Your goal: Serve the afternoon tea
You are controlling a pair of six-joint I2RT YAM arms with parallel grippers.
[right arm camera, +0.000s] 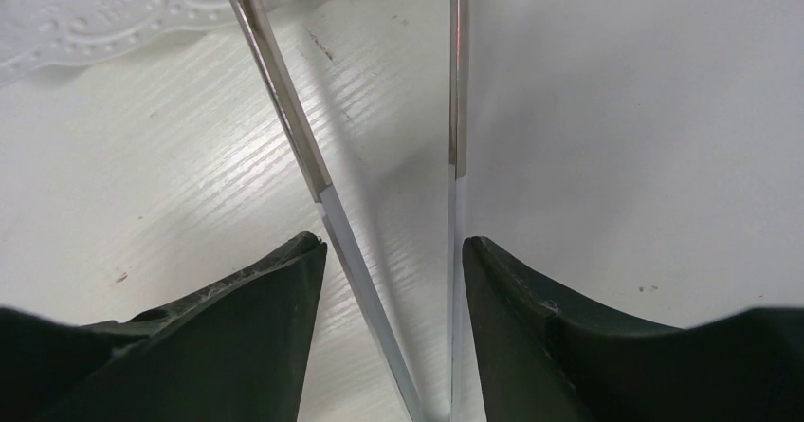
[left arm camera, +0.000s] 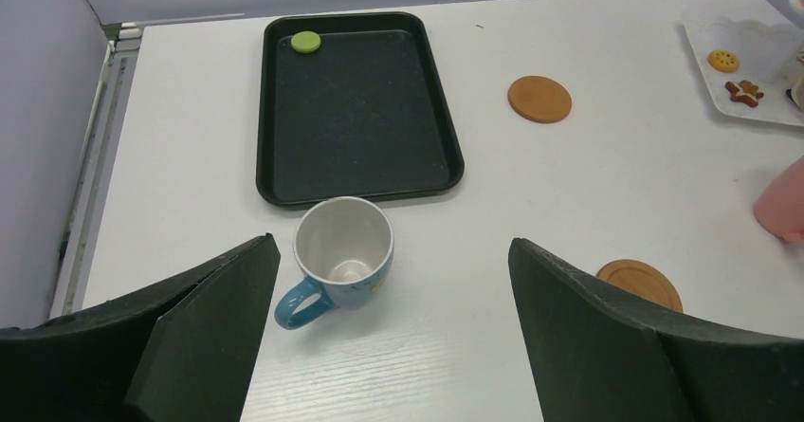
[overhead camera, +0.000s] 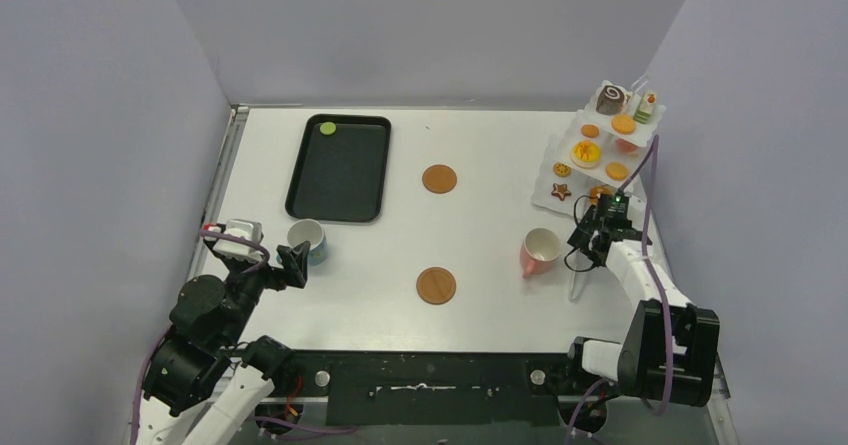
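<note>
In the right wrist view, the two long, thin arms of the metal-and-white tongs (right arm camera: 356, 270) run between the fingers of my right gripper. Each finger is close to one tong arm; whether they press on it is unclear. The tongs' pale end (overhead camera: 575, 286) shows on the table in the top view, right of the pink mug (overhead camera: 539, 252). My left gripper (overhead camera: 294, 263) stands open and empty beside a blue-and-white mug (left arm camera: 343, 251). The tiered dessert stand (overhead camera: 548, 177) at the far right carries several sweets.
A black tray (overhead camera: 338, 180) with a green round piece (overhead camera: 328, 128) lies at the back left. Two brown coasters, the rear coaster (overhead camera: 439, 178) and the front coaster (overhead camera: 436, 285), sit mid-table. Clear table surrounds them. Walls rise behind and at the sides.
</note>
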